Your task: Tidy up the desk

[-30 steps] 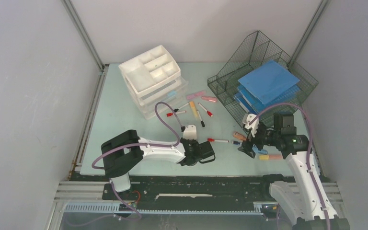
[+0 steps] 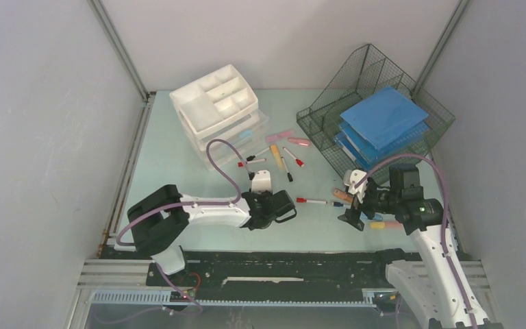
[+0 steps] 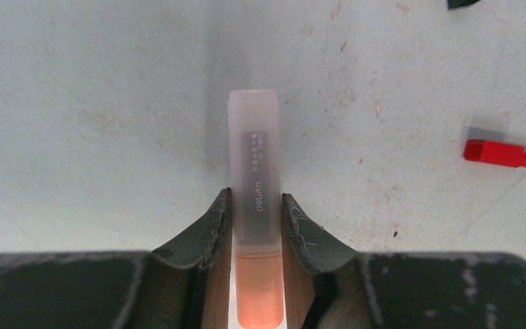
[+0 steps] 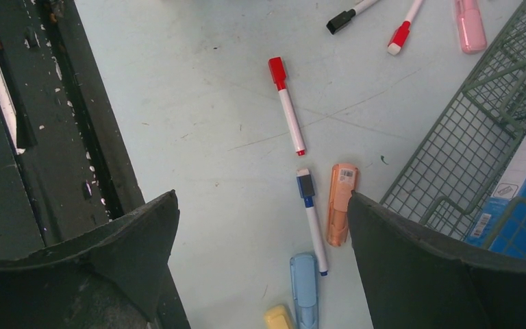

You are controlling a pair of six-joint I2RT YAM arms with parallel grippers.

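Observation:
In the left wrist view my left gripper has its fingers on either side of a translucent orange-capped case (image 3: 253, 171); whether it grips it is unclear. In the top view that gripper (image 2: 277, 205) is over the desk's middle. My right gripper is open, nothing between its fingers, above an orange case (image 4: 343, 205), a blue case (image 4: 304, 281) and markers (image 4: 292, 116). More markers (image 2: 294, 160) and pink cases (image 2: 298, 141) lie between the white drawer organizer (image 2: 209, 103) and the wire rack.
The wire rack (image 2: 329, 123) with blue folders (image 2: 381, 113) stands at the back right. The desk's back left part (image 2: 151, 164) holds the white drawer organizer. The front edge borders a dark strip.
My left gripper has moved left and slightly toward the back over the last second. The right arm has shifted slightly.

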